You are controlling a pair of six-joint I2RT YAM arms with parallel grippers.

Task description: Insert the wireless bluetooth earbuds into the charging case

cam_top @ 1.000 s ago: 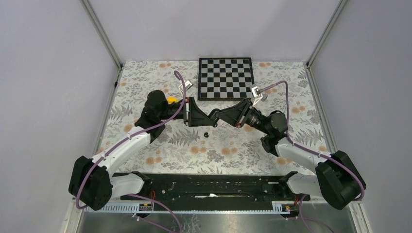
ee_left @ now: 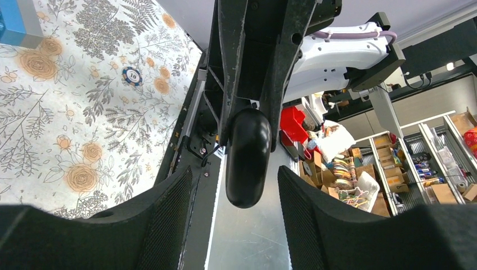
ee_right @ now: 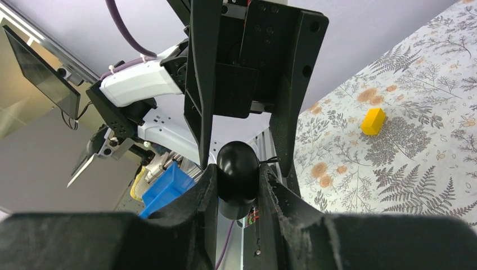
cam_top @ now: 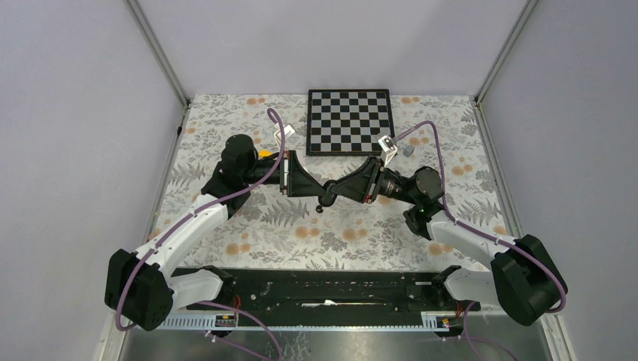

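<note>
The black, rounded charging case is up above the table between the two hands. My right gripper is shut on it, a finger pressed to each side in the right wrist view. My left gripper faces it from the left, its fingers wide apart and the case showing in the gap without contact with the pads. Whether the lid is open cannot be told. A small black piece, maybe an earbud, lies on the patterned table just in front of the hands. No other earbud can be made out.
At the back stands a checkered board. A yellow block rests on the table by the left arm. A blue box and a round chip also lie there. The front of the table is largely clear.
Compared with a second ago, the case has swung toward the table's front and hangs lower in the top view. The right gripper has shifted slightly left; the small black piece stays put.
</note>
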